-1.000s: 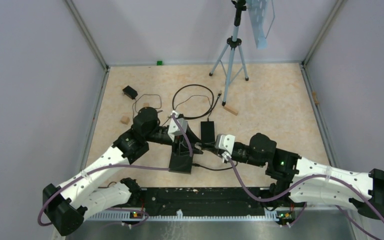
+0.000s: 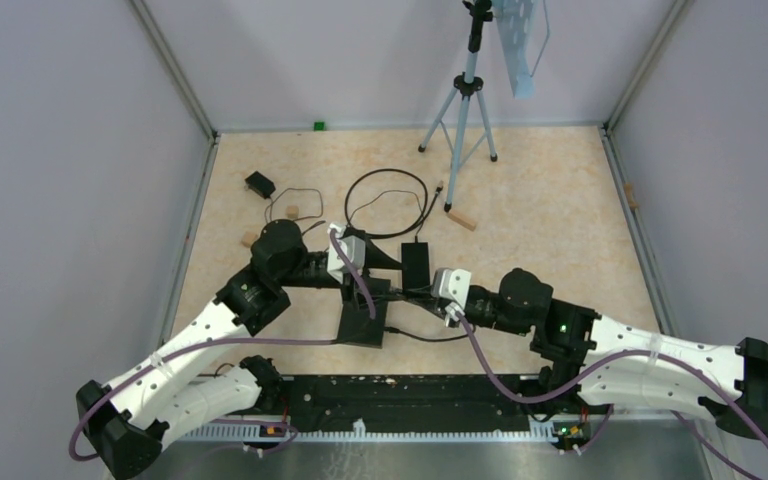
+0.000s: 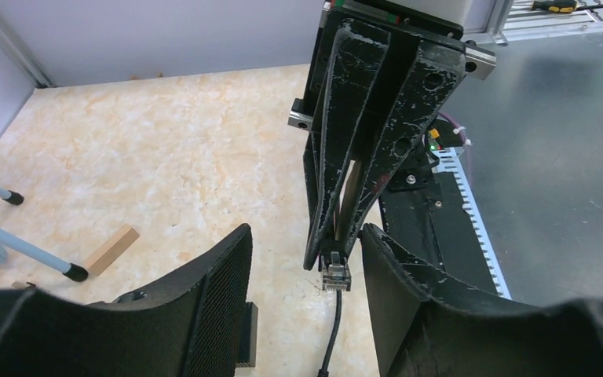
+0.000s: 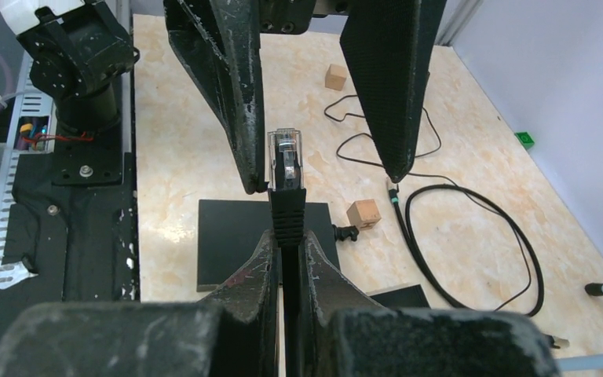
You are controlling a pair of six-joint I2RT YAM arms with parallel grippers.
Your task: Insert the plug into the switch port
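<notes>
My right gripper is shut on the black boot of a network plug [image 4: 286,161], whose clear tip points out beyond the fingers. In the left wrist view the same plug [image 3: 335,271] shows its contact end between my left gripper's [image 3: 306,234] spread fingers, apart from both. My left gripper [image 2: 400,280] stands open with nothing held. Beneath the two grippers lies a flat black box [image 2: 362,328], partly covered by the left arm. A smaller black box [image 2: 415,262] sits just beyond; which one is the switch I cannot tell, and no port shows clearly.
A coiled black cable [image 2: 346,200] lies behind the boxes. The power adapter [image 2: 259,184] is at the back left, and a tripod [image 2: 463,120] stands at the back. Small wooden blocks [image 4: 363,214] are scattered about. The table's right side is clear.
My left gripper and forearm have drawn back slightly to the left since a second ago. The right arm looks still.
</notes>
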